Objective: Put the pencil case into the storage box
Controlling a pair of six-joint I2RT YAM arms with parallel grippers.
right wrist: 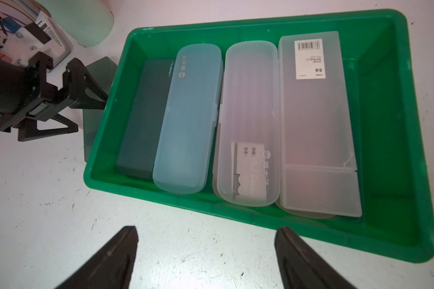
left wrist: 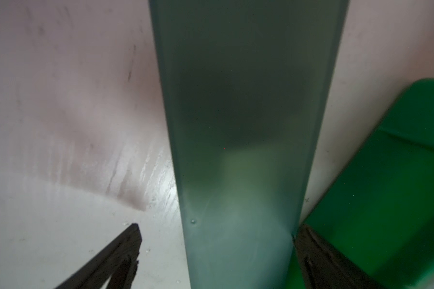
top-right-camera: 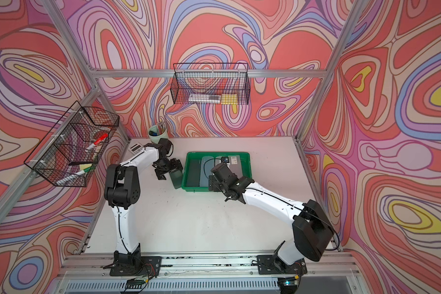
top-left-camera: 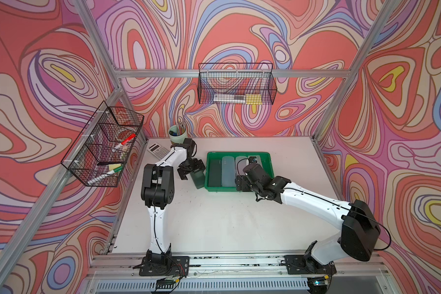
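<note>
A dark green pencil case lies on the table just left of the green storage box. My left gripper is open above it; in the left wrist view its fingers flank the case, apparently with nothing gripped. Several pencil cases, dark, pale blue and clear, lie side by side in the box. My right gripper stands open over the box's front edge, its fingers apart with nothing between them.
A pale green pen cup and a calculator stand behind the left arm. Wire baskets hang at the left and back. The front and right of the table are clear.
</note>
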